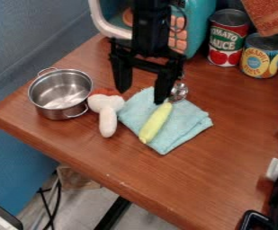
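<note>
My black gripper [141, 81] hangs open over the table, its fingers pointing down above the upper edge of a light blue cloth [183, 135]. On the cloth lies a shiny metal spoon with a yellow handle [180, 89], partly behind the right finger. A white plush or mushroom-like toy [105, 112] with some red lies left of the cloth. A steel pot [60, 96] stands at the left.
A tomato sauce can [227, 40], a second can [263, 56] and a teal-and-white toy microwave [192, 31] stand at the back. Black equipment [273, 202] lines the right edge. The front table is clear.
</note>
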